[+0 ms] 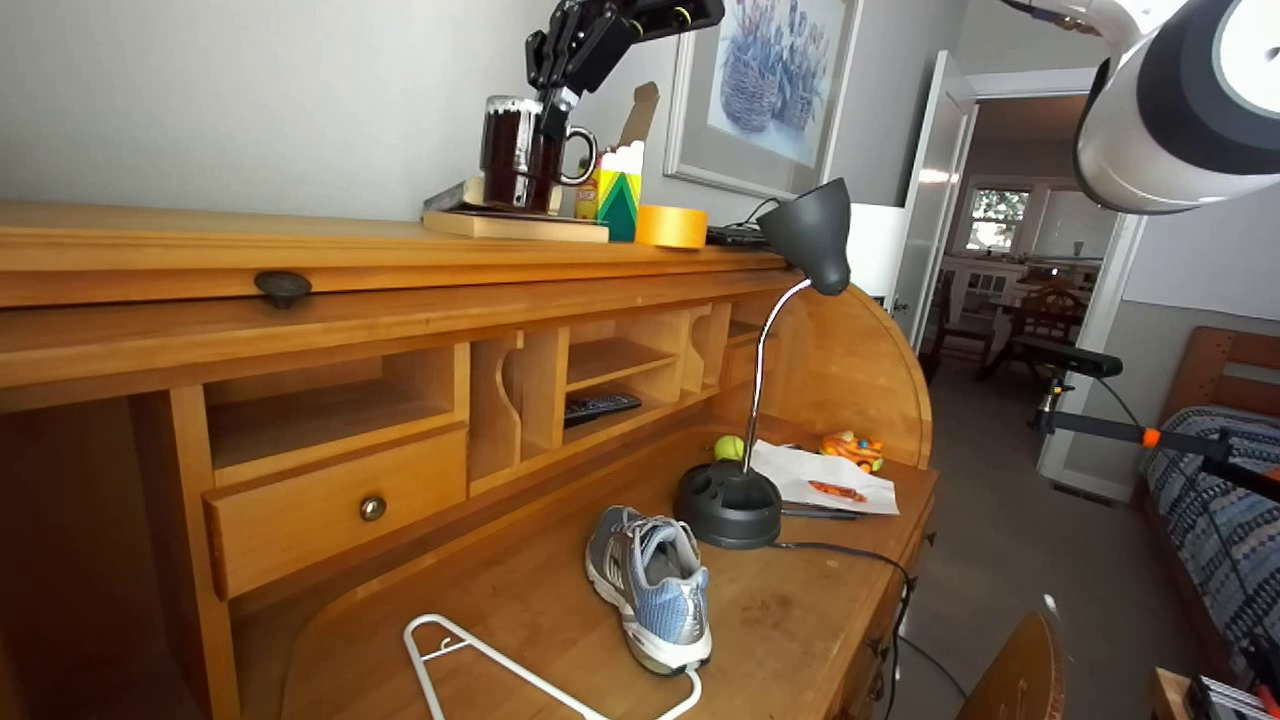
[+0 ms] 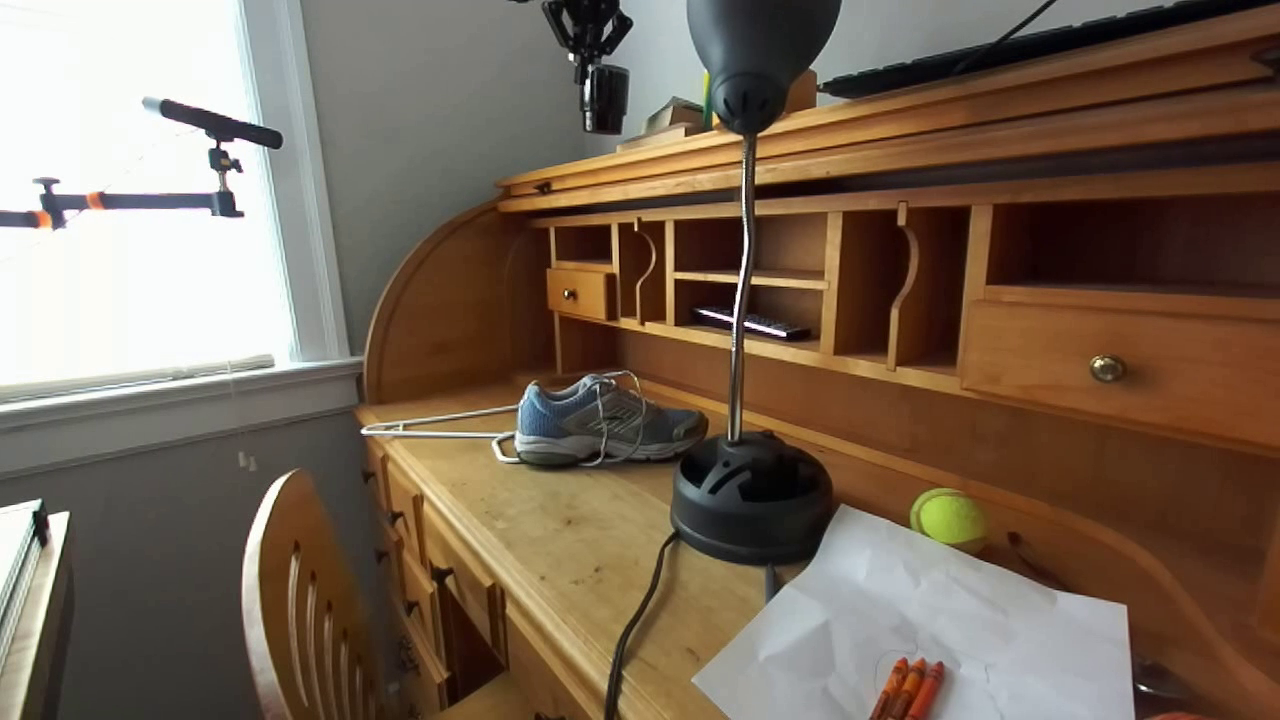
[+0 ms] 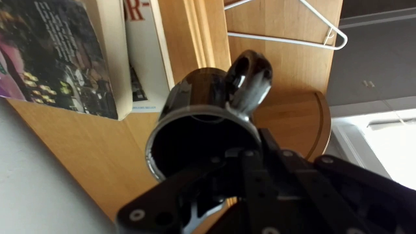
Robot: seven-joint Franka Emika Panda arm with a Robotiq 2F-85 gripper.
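Observation:
A dark brown mug (image 1: 510, 156) is held upright, with my gripper (image 1: 554, 118) shut on its rim from above. In exterior view 1 the mug covers part of the stacked books (image 1: 516, 227) on top of the desk. Exterior view 2 shows the mug (image 2: 606, 100) hanging just left of the books (image 2: 672, 120), in the air above the desk top. From the wrist, the mug (image 3: 191, 91) opens toward me, its handle (image 3: 249, 84) pointing up and right; the gripper's fingertips at its rim are dark and hard to make out. The books (image 3: 58, 58) lie to its left there.
A crayon box (image 1: 619, 192) and a roll of orange tape (image 1: 671, 227) stand beside the books. Below, a lamp (image 1: 728, 504), a shoe (image 1: 654, 588) and a white hanger (image 1: 528, 674) occupy the desktop. Bare desk top (image 1: 240, 228) extends left of the books.

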